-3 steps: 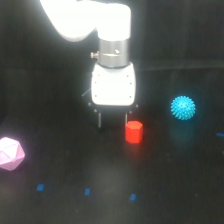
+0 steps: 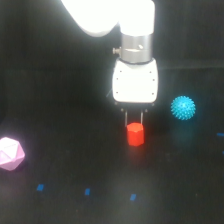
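Observation:
A small red block point(image 2: 135, 135) is on the dark surface near the middle of the camera view. The white gripper point(image 2: 134, 119) is directly above it, its thin dark fingers coming down to the block's upper edge, one on each side. The gap between them is about as wide as the block, but they are not holding it. The block is not clear of the surface.
A blue spiky ball point(image 2: 183, 108) lies to the right of the gripper. A pink faceted ball point(image 2: 11, 153) lies at the left edge. Several small blue marks dot the front of the dark surface, which is otherwise clear.
The gripper has moved right and is now over the red block. Its fingers are closer together than before. The red block appears slightly shifted; both balls are where they were.

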